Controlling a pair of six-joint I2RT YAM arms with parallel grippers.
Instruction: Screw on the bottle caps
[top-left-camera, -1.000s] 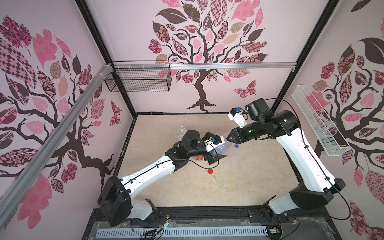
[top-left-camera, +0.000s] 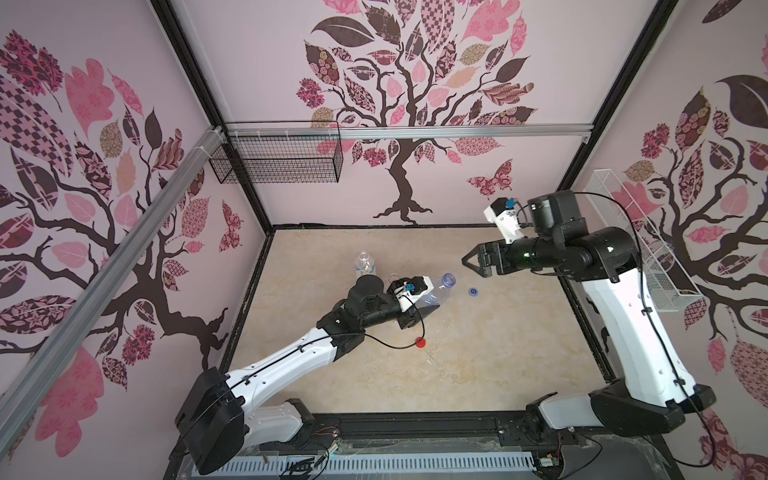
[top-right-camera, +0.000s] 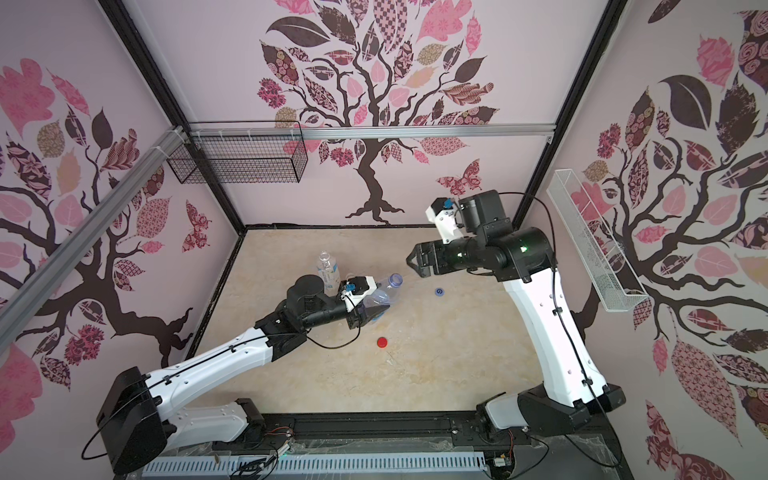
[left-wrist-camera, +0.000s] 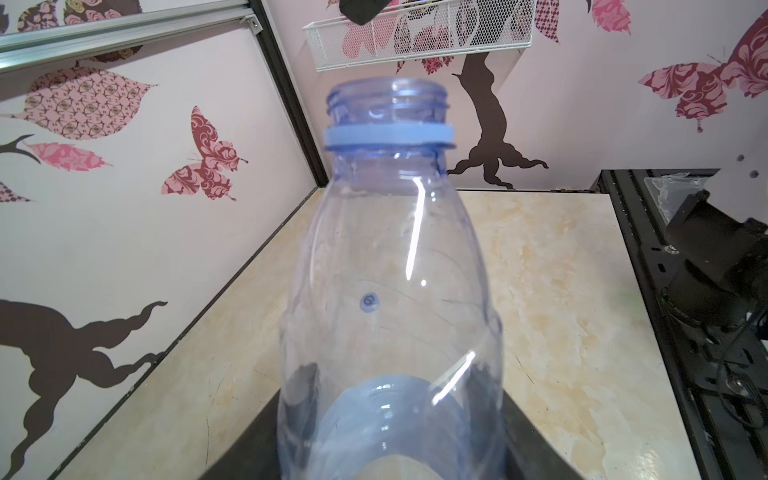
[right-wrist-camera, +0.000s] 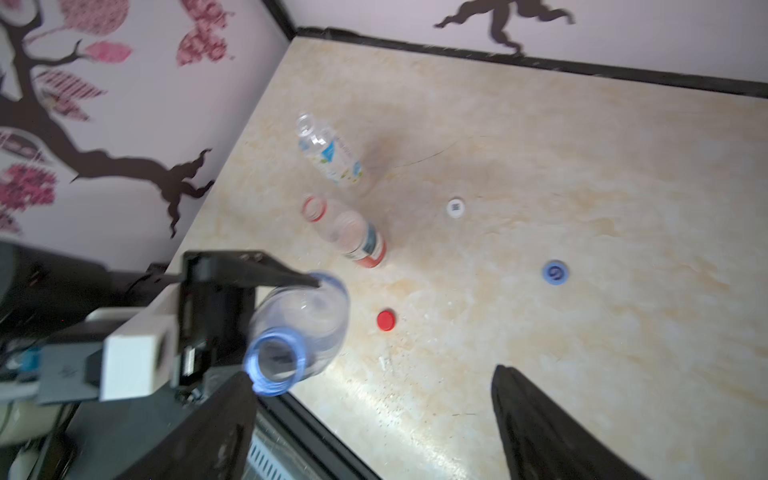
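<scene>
My left gripper (top-left-camera: 420, 306) is shut on a clear blue-tinted bottle (left-wrist-camera: 388, 264), which has an open threaded neck and is tilted in the overhead views. My right gripper stands open and empty, up and to the right of that bottle. On the table lie a blue cap (right-wrist-camera: 555, 272), a red cap (right-wrist-camera: 386, 319) and a white cap (right-wrist-camera: 455, 207). Two uncapped bottles stand at the left: one with a blue label (right-wrist-camera: 328, 152), one with red at neck and base (right-wrist-camera: 344, 232).
The table (top-right-camera: 472, 352) is clear on the right and front. A black wire basket (top-left-camera: 276, 156) hangs at the back left, a white one (top-left-camera: 640, 240) on the right wall.
The arms have drawn apart: the left gripper moved left and slightly down with the bottle, the right arm moved right and up, away from it.
</scene>
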